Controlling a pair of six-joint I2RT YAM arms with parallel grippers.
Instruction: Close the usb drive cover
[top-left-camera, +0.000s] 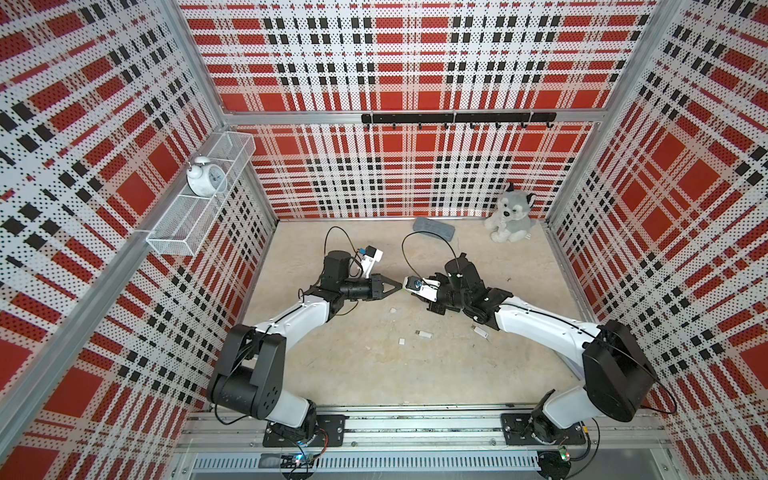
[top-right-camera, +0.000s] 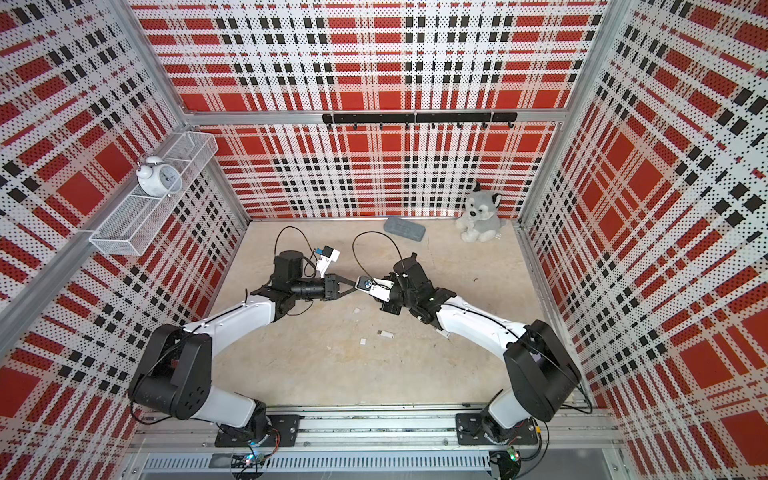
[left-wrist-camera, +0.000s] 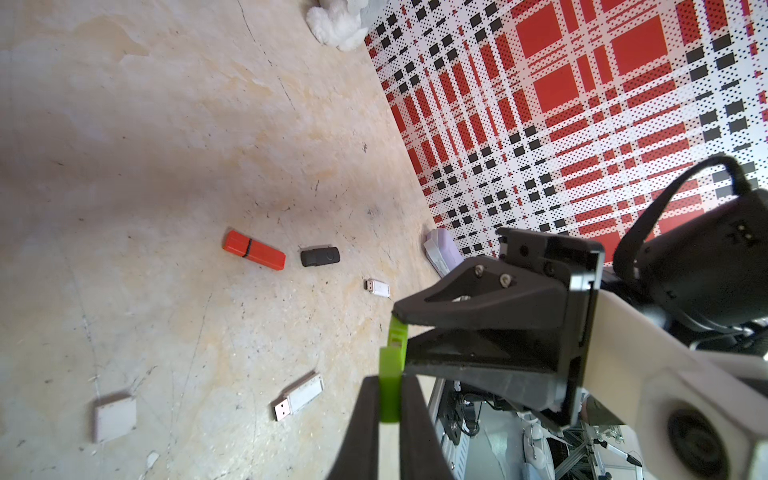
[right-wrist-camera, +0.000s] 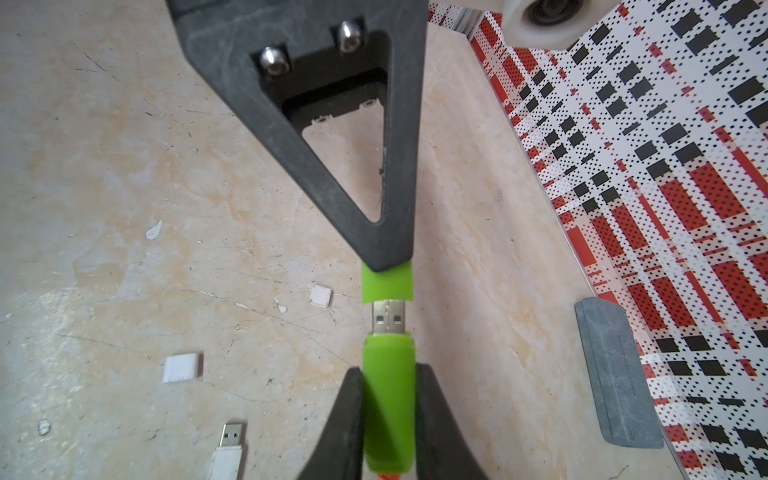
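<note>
My left gripper is shut on a small bright green cap (left-wrist-camera: 390, 376). My right gripper is shut on the matching green USB drive body (right-wrist-camera: 389, 384). Between cap and body, the right wrist view shows part of the silver connector (right-wrist-camera: 389, 317) bare. Cap and connector line up there and meet at the cap's edge; I cannot tell how far the tip is inside. Both grippers face each other above the table, fingertips close together in the top views, where the green parts are too small to make out.
On the table lie a red USB stick (left-wrist-camera: 254, 250), a black one (left-wrist-camera: 320, 256), white USB sticks (left-wrist-camera: 300, 395) and white caps (right-wrist-camera: 182, 367). Farther back are a grey case (right-wrist-camera: 618, 372) and a plush dog (top-left-camera: 511, 214). The table around the grippers is otherwise clear.
</note>
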